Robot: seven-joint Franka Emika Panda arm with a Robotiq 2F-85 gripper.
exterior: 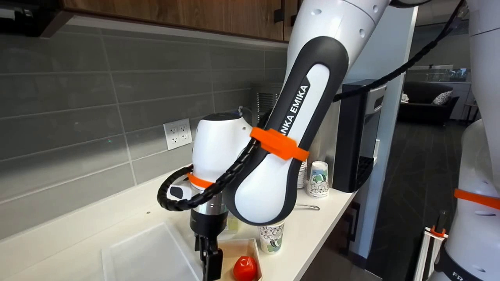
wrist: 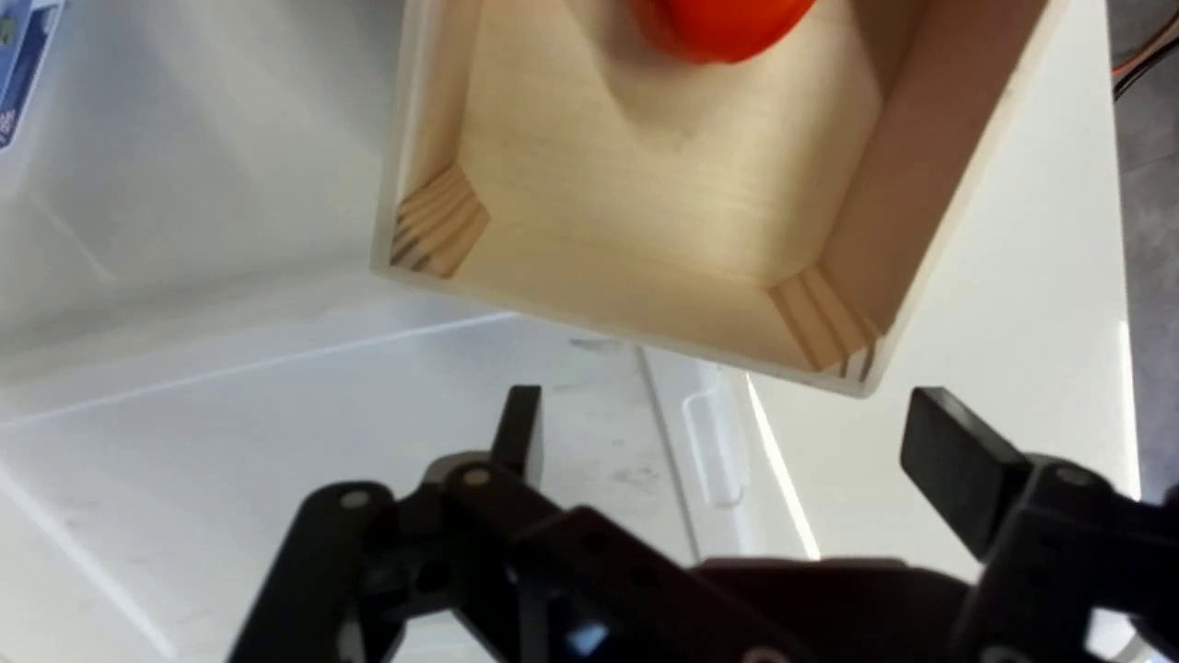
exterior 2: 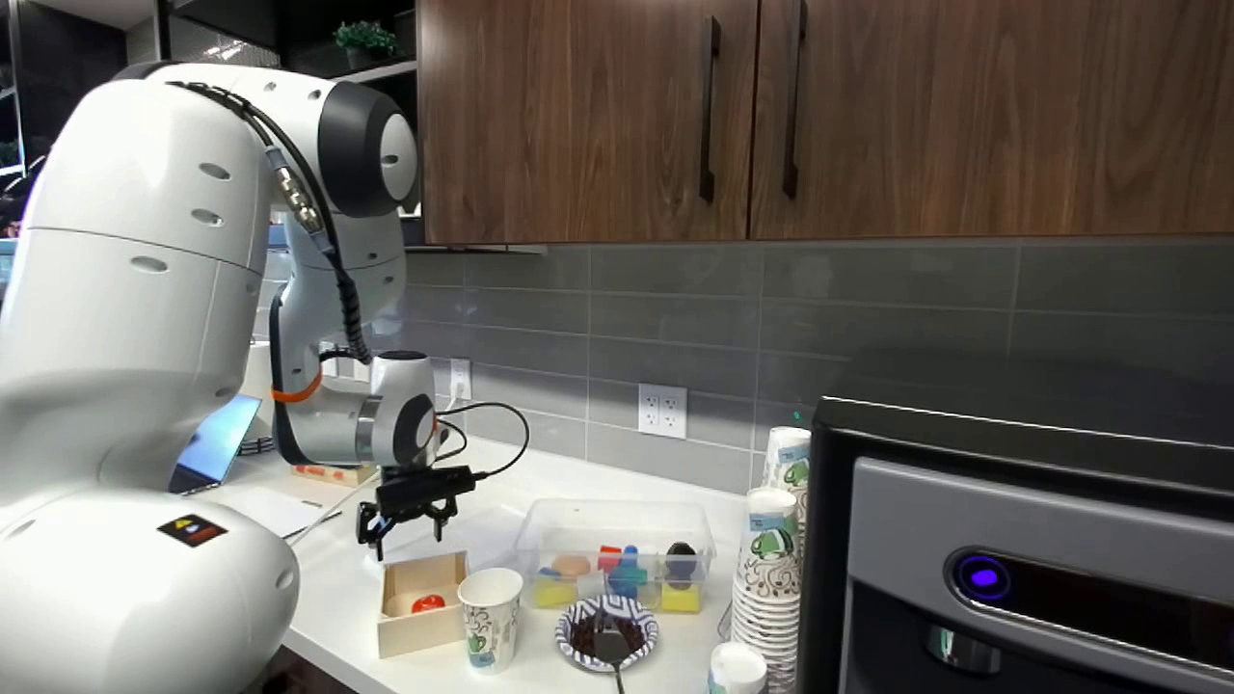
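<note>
A shiny red tomato-like object (exterior: 245, 269) rests inside a shallow light-wood box (exterior 2: 418, 630). In the wrist view the red object (wrist: 724, 24) is cut off by the top edge, at the far side of the box (wrist: 663, 166) floor. My gripper is open, its two black fingers wide apart and nothing held. The fingertips appear just outside the box's near wall in that view. From exterior view 2, the gripper (exterior 2: 405, 532) hangs above the counter by the box's back left side.
A patterned paper cup (exterior 2: 491, 619) stands beside the box. Behind it are a clear bin (exterior 2: 613, 520) of colourful items and a bowl (exterior 2: 578, 636) with a spoon. Stacked cups (exterior 2: 765, 601) stand near the black dispenser (exterior 2: 983, 509). A translucent lid (exterior: 150, 255) lies flat on the counter.
</note>
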